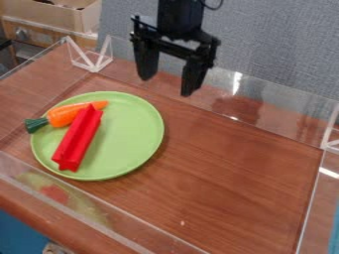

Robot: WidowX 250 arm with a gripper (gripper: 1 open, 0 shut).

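A green plate (129, 140) lies on the left of the wooden table. On it rest a red bar-shaped object (77, 141) and an orange toy carrot (67, 113) with a green top, which reaches over the plate's left rim. My black gripper (169, 73) hangs open above the back of the table, above and right of the plate, with nothing seen between its fingers.
The right half of the table (239, 189) is bare wood. Clear low barriers run along its edges, with white brackets at the back left and right. A box (51, 15) stands beyond the back-left corner.
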